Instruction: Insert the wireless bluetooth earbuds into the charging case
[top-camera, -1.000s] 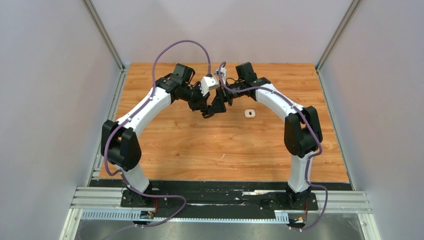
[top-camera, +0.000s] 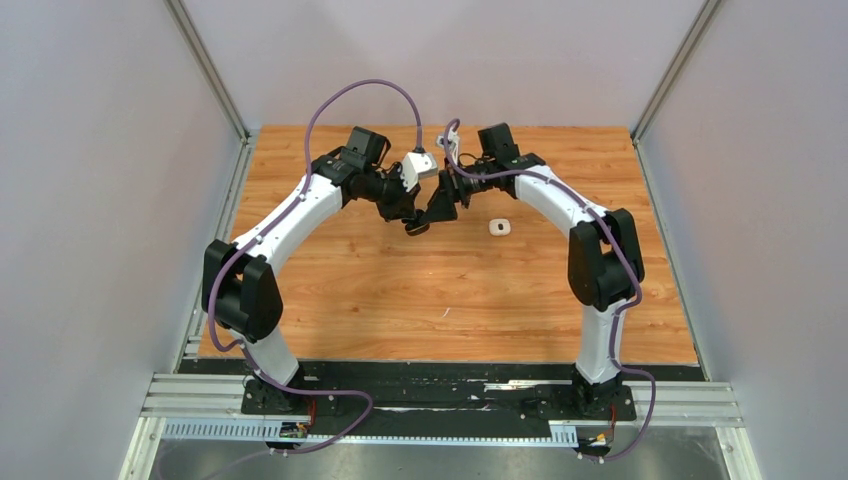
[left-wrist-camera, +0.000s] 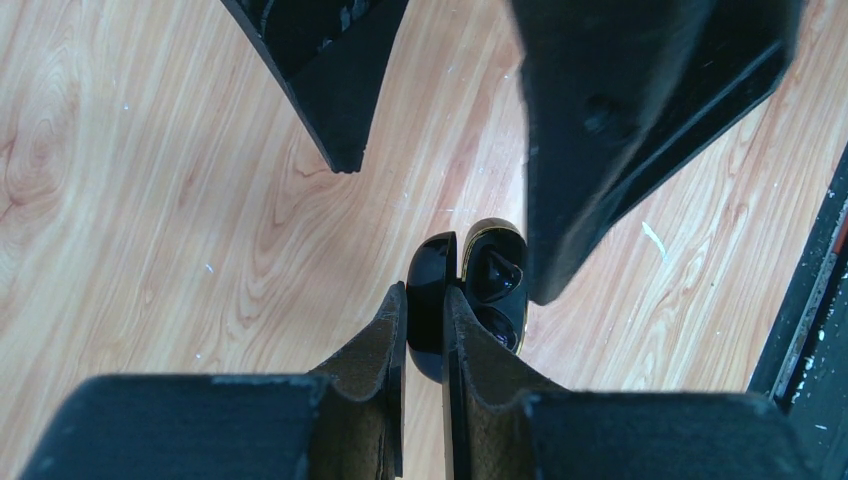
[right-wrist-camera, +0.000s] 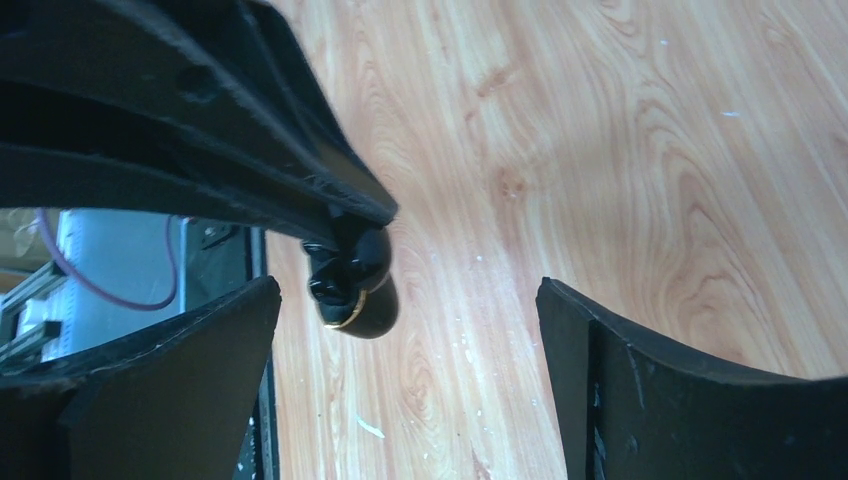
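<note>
My left gripper is shut on the black charging case (left-wrist-camera: 490, 290), whose lid is raised beside the open cavities with dark, glossy shapes inside; whether these are earbuds I cannot tell for sure. In the right wrist view the case (right-wrist-camera: 355, 290) hangs from the left gripper's fingers above the table. My right gripper is open beside it, its two fingers wide apart with the case beyond and between them in view. In the left wrist view its dark fingers stand above and right of the case.
A small white object (top-camera: 499, 227) lies on the wooden table (top-camera: 450, 300), right of the grippers. The front half of the table is clear apart from a thin pale mark.
My right gripper has shifted slightly right, away from the case. The left arm and the case it holds look unmoved.
</note>
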